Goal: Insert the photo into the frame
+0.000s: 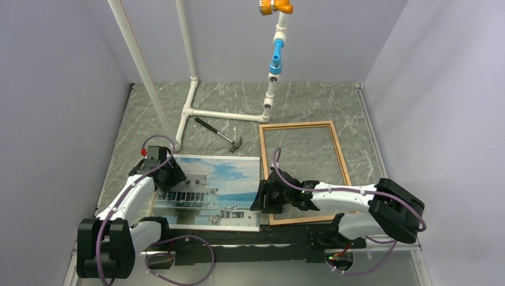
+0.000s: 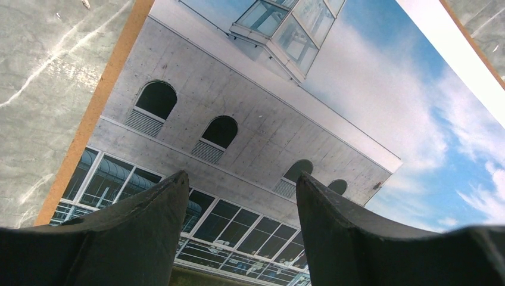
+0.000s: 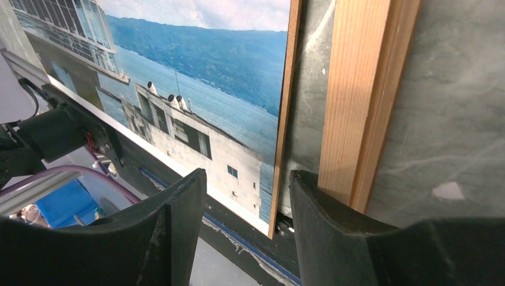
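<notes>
The photo (image 1: 229, 185), a coastal scene on a thin board with a white border, lies flat on the left half of the table. To its right lies the empty wooden frame (image 1: 296, 126), with a narrow strip of table between them in the right wrist view. My left gripper is over the photo's left part, fingers apart and nothing between them. Spread open, my right gripper is at the photo's front right corner; the photo's edge (image 3: 280, 155) shows between its fingers, and one fingertip (image 3: 302, 182) is beside the frame's left bar (image 3: 351, 95).
Behind the photo lies a hammer (image 1: 215, 132). White pipes (image 1: 226, 115) stand at the back left, with a blue fitting (image 1: 276, 56). Bare table shows behind the frame.
</notes>
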